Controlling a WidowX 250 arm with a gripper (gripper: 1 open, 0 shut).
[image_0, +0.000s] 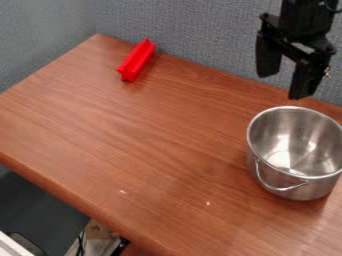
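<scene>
My black gripper (286, 68) hangs open in the upper right, above and behind a shiny metal pot (293, 170) with a wire handle, with nothing seen between its fingers. The pot stands on the right side of the wooden table; the part of its inside that shows looks empty. A long, ridged red object (135, 60) lies at the back left of the table.
The middle and left of the table are otherwise clear. Grey padded walls (194, 25) stand along the back and left. Past the table's front left edge are a dark floor and some cables.
</scene>
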